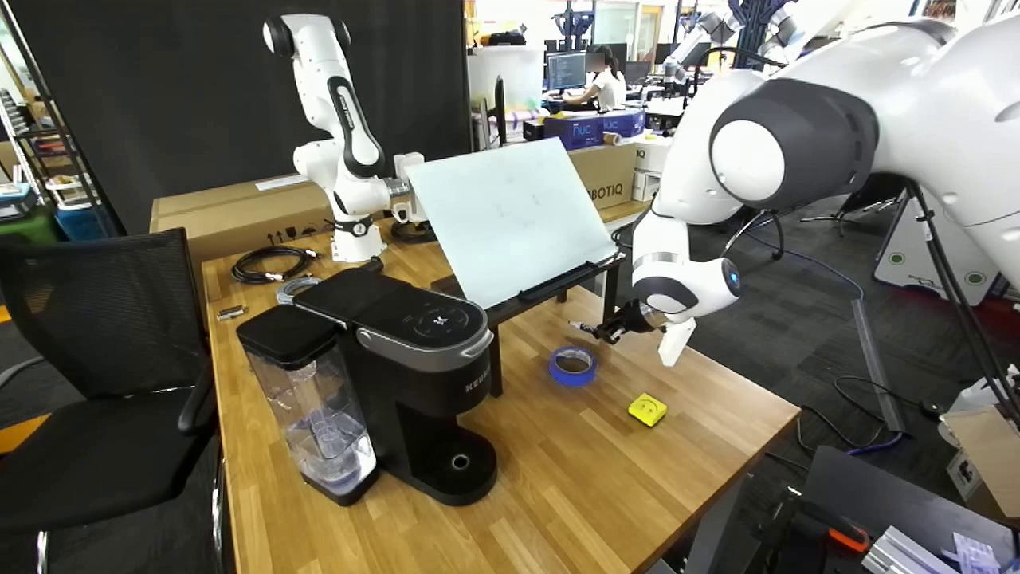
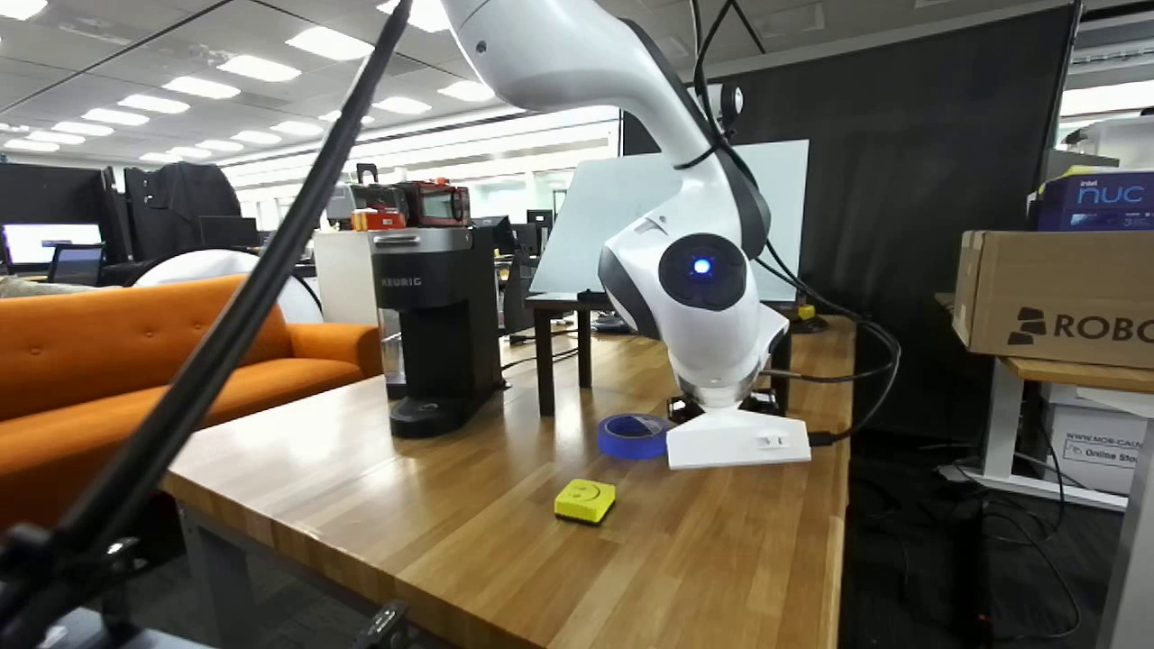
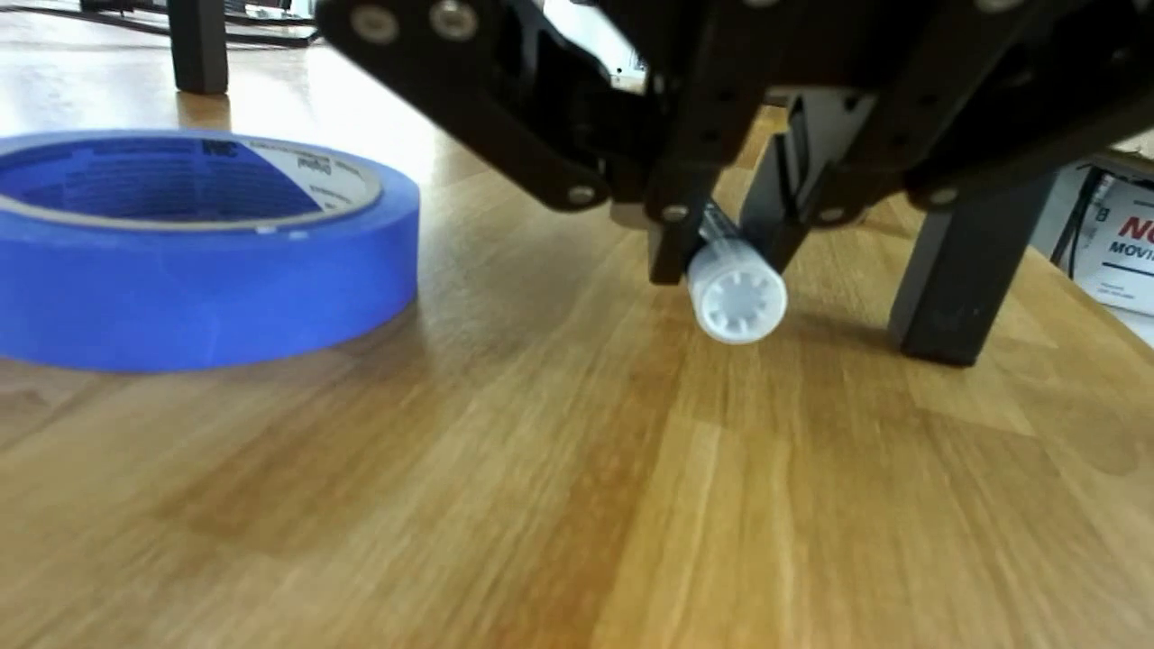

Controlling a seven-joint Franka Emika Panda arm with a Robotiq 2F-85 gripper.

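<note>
My gripper is shut on a slim marker (image 3: 737, 294), whose pale round end faces the camera in the wrist view. In exterior view 1 the marker's far end (image 1: 579, 326) pokes out to the left of the gripper (image 1: 604, 332), low over the table and behind the blue tape roll. The blue tape roll (image 3: 216, 292) lies flat on the wood, apart from my fingers. A slanted whiteboard (image 1: 521, 215) rises beyond the gripper. From exterior view 2 the arm's wrist hides the gripper's fingers and the marker.
A yellow eraser-like block (image 1: 648, 410) with a drawn face sits nearer the table's edge. The black coffee maker (image 1: 421, 373) stands to the left. A dark stand leg (image 1: 610, 290) is close behind the gripper. Bare tabletop (image 1: 574, 478) lies in front.
</note>
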